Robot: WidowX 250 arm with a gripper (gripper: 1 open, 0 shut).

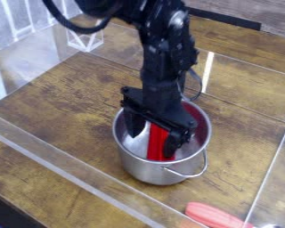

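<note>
A silver metal pot [157,167] with a wire handle stands on the wooden table. Inside it lies a red bar-shaped object [157,142], partly covered by my black gripper [159,127], whose fingers are down in the pot on either side of the red object's upper part. The gripper is open; whether its fingers touch the object is unclear.
Another red item [214,216] lies at the lower right edge of the table. The left and right of the pot are clear wood. A clear pane or edge runs along the lower left.
</note>
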